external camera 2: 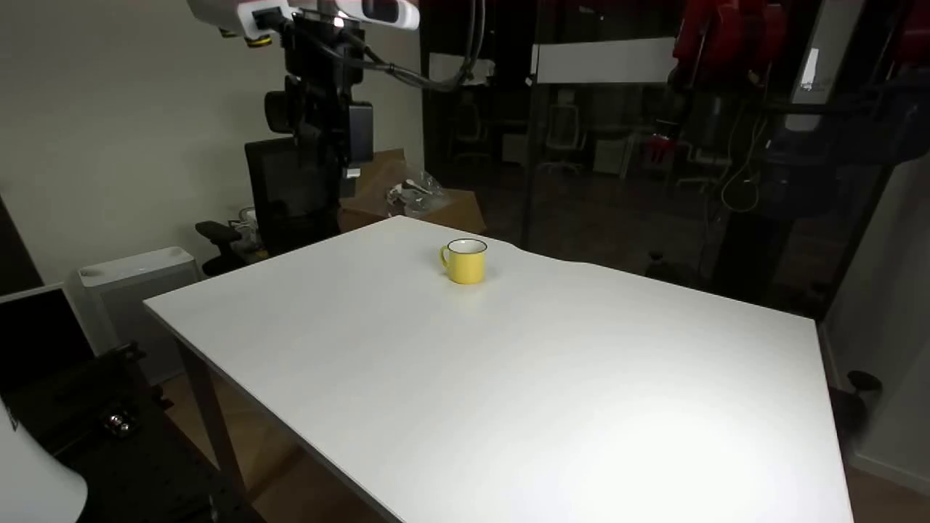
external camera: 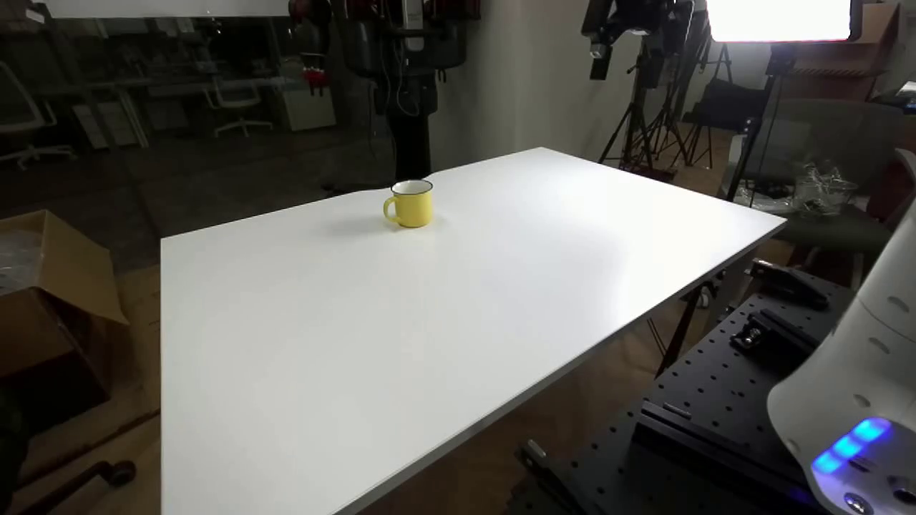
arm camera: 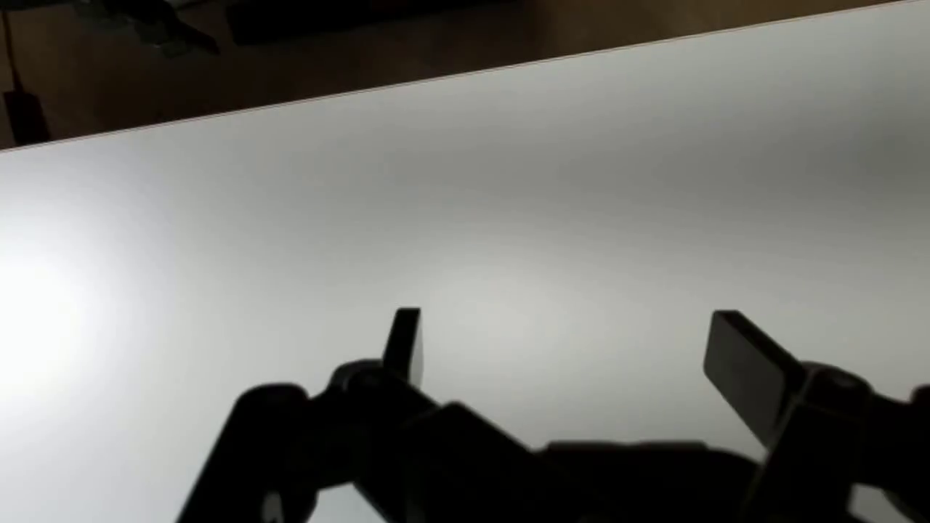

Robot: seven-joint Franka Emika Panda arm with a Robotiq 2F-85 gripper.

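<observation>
A yellow mug (external camera: 413,206) with a dark rim and pale inside stands upright near the far edge of the white table (external camera: 361,343). Exterior view 2 shows the same mug (external camera 2: 468,264), its handle pointing left. My gripper is open in the wrist view, its fingers (arm camera: 751,375) wide apart with only bare tabletop seen between them. In exterior view 2 the dark gripper (external camera 2: 324,139) hangs from the white arm at the upper left, high up and well apart from the mug. The mug is out of the wrist view.
The tabletop (external camera 2: 558,392) is clear apart from the mug. A black perforated platform (external camera: 687,412) bearing the robot's base (external camera: 850,403) adjoins the near side. An open cardboard box (external camera: 64,283) sits beyond the table's left edge.
</observation>
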